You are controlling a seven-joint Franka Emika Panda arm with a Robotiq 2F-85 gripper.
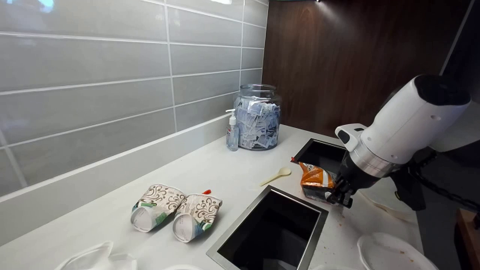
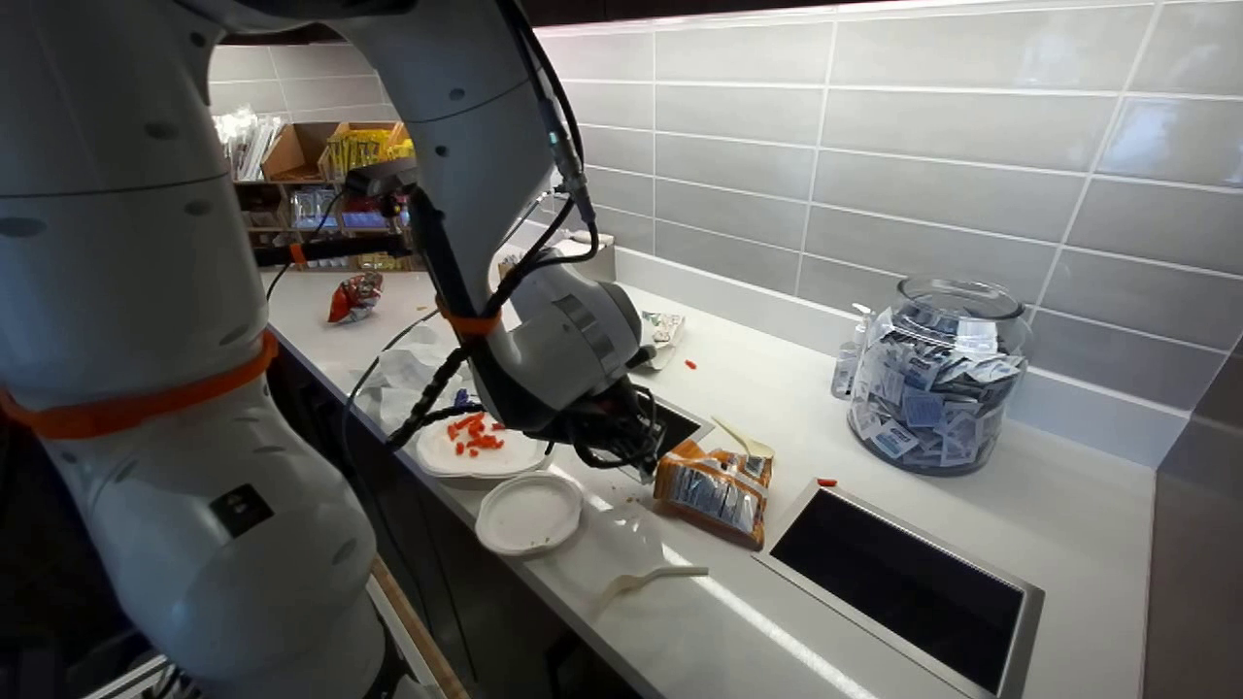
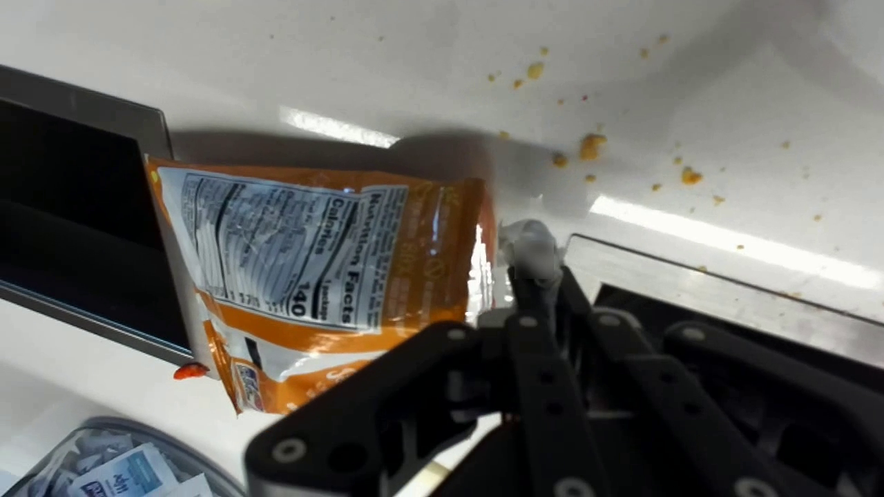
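Note:
An orange snack bag (image 3: 315,257) lies on the white counter between two dark inset bins, its nutrition label facing up in the wrist view. At its crinkled silvery edge my gripper is shut low over the counter, with its fingers close together. The exact pinch point is hard to make out, but that edge of the bag runs up to the fingertips. In exterior view 1 the gripper (image 1: 339,200) is at the near lower corner of the bag (image 1: 317,180). The bag still rests on the counter.
Dark inset bins lie on either side, a near bin (image 1: 274,229) and a far bin (image 2: 903,577). A pale spoon (image 1: 276,175), a glass jar of packets (image 1: 257,121), a pump bottle (image 1: 232,132) and two patterned cups stand or lie around. Crumbs and a white plate (image 2: 527,513) are nearby.

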